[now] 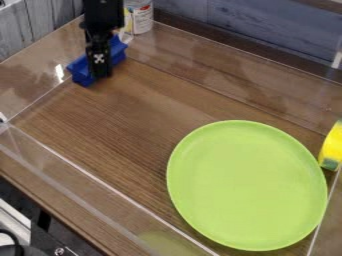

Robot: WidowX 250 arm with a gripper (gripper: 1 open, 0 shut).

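The black gripper (100,58) hangs at the upper left, right over a blue block (82,72) on the wooden tabletop, with its fingers open around or just above it. The gripper hides part of the block. A large light green plate (246,185) lies at the front right.
A can (138,17) stands at the back behind the gripper. A yellow object (330,146) is at the right edge. The middle of the wooden table (147,110) is clear, and a wall runs along the back.
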